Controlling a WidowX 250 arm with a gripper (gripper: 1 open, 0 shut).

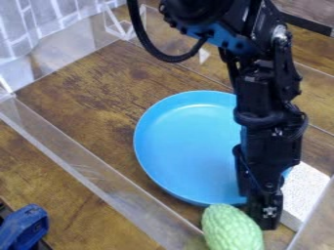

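My black gripper (259,195) reaches down at the right, its fingertips low over the right edge of the blue plate (177,146), just above a bumpy light green object (232,230) at the bottom. A white block (303,193) lies beside the gripper on the right, partly hidden by it. Whether the dark fingers are open or shut, or hold anything, I cannot tell.
A clear strip, like a transparent wall, runs diagonally across the left and bottom. A blue object (21,228) lies at the bottom left. A white curtain fills the upper left.
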